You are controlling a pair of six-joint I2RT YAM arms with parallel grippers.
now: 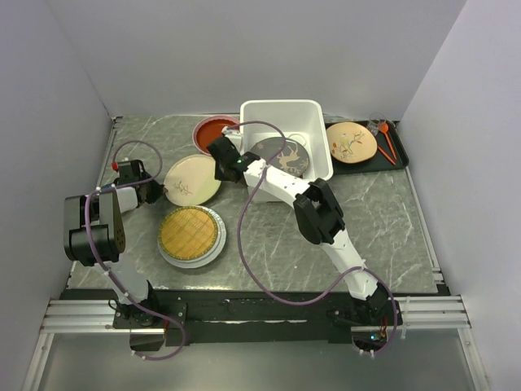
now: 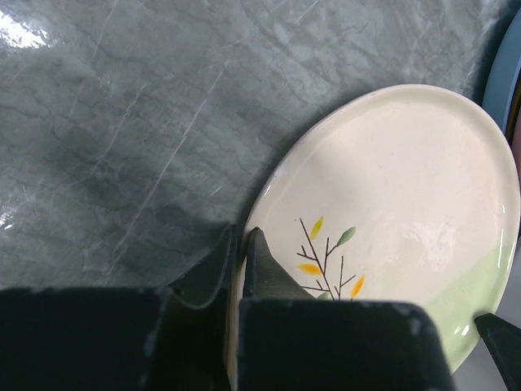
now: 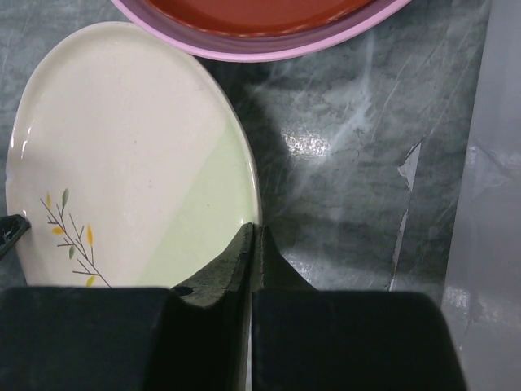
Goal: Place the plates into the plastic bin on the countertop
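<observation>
A cream plate with a leaf pattern (image 1: 192, 177) (image 2: 399, 179) (image 3: 130, 130) is between my two grippers. My left gripper (image 1: 163, 189) is shut on its left rim. My right gripper (image 1: 220, 176) is shut at its opposite rim; whether the rim is between those fingertips is hard to tell. The white plastic bin (image 1: 311, 122) (image 3: 488, 187) stands at the right, with a grey deer-patterned plate (image 1: 288, 160) inside, partly behind my right arm.
A pink-rimmed red dish (image 1: 210, 129) (image 3: 269, 46) lies behind. A yellow pie-like plate on a silver one (image 1: 188, 234) sits in front. A black tray (image 1: 358, 166) holds a patterned plate (image 1: 352, 142) and utensils. The right front counter is clear.
</observation>
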